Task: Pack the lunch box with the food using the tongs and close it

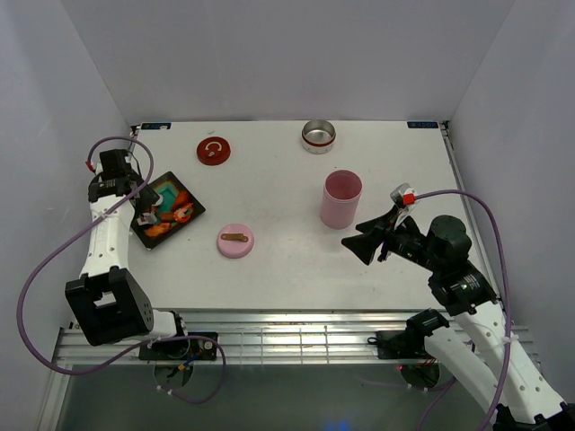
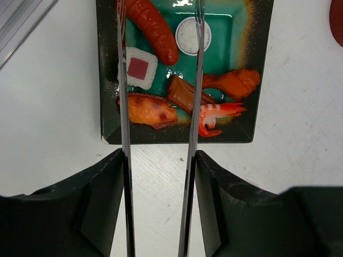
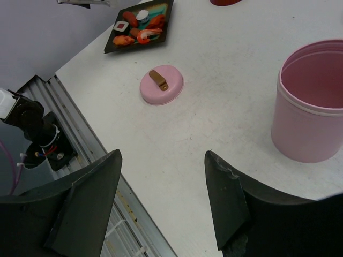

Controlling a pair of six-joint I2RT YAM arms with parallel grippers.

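My left gripper, open with two long metal prongs, hangs over the dark food tray (image 2: 252,123), which holds a sausage (image 2: 154,29), a rice piece (image 2: 141,70), a small white cup (image 2: 187,36), a shrimp (image 2: 220,111) and several other pieces. My right gripper (image 1: 364,238) stands open and empty at the right, beside the pink container (image 1: 340,209). The pink lid (image 1: 243,244) with a brown handle lies between the tray and that container.
A steel bowl (image 1: 318,133) with a red band and a dark red lid (image 1: 213,157) sit at the back. The front middle of the white table (image 1: 287,278) is clear. Metal rails run along the edges.
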